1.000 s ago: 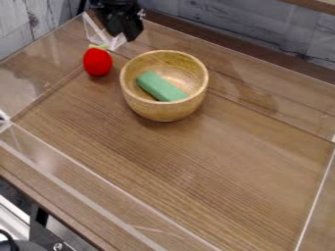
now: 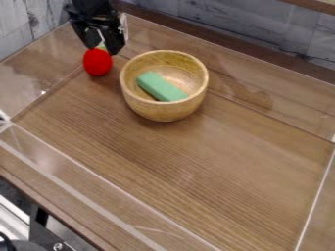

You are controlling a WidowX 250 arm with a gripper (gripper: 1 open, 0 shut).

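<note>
At the upper left of the camera view, my gripper (image 2: 96, 41) hangs just above a red round object (image 2: 97, 62), open, its dark fingers angled down. A light yellowish item behind the red object is mostly hidden. A wooden bowl (image 2: 186, 72) sits right of them, holding a green elongated block (image 2: 161, 86).
The brown wooden table (image 2: 197, 176) is clear across the front and the right side. A pale wall or edge runs along the upper left, close to the gripper.
My gripper has moved down and to the left, from the top edge toward the red object. The red object and the bowl look unmoved.
</note>
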